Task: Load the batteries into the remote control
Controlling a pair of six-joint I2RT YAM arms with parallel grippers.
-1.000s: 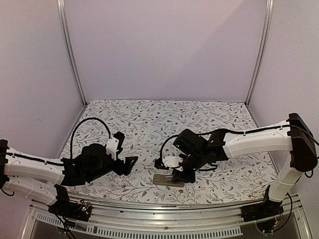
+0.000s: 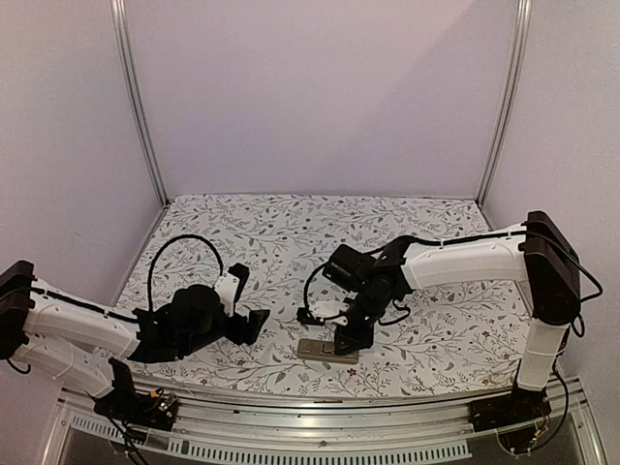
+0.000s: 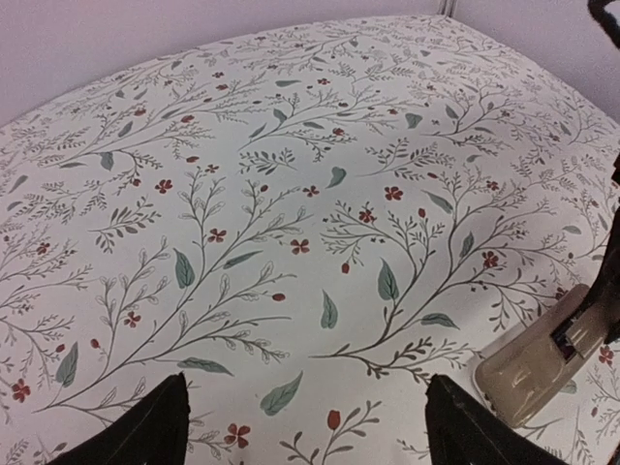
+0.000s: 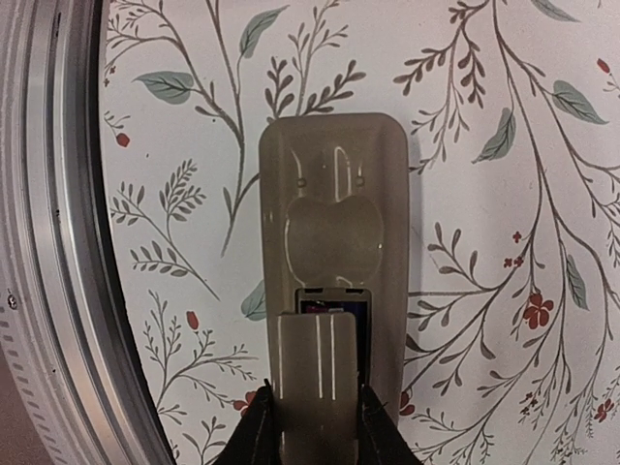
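Note:
The remote (image 4: 333, 213) lies back-up near the table's front edge, with its battery compartment (image 4: 333, 300) uncovered at one end and partly hidden. My right gripper is shut on the battery cover (image 4: 316, 358), holding it over that compartment; what is inside shows only as a dark and coloured sliver. In the left wrist view the remote (image 3: 518, 378) is at lower right. My left gripper stands open to the left of the remote, with nothing between its fingers.
The floral table (image 2: 242, 223) is clear behind and beside the remote. A metal rail (image 2: 320, 412) runs along the front edge, close to the remote. Walls stand at the back and sides.
The right arm has drawn slightly left and its elbow has risen, with its gripper still over the remote. The left arm has shifted a little to the right.

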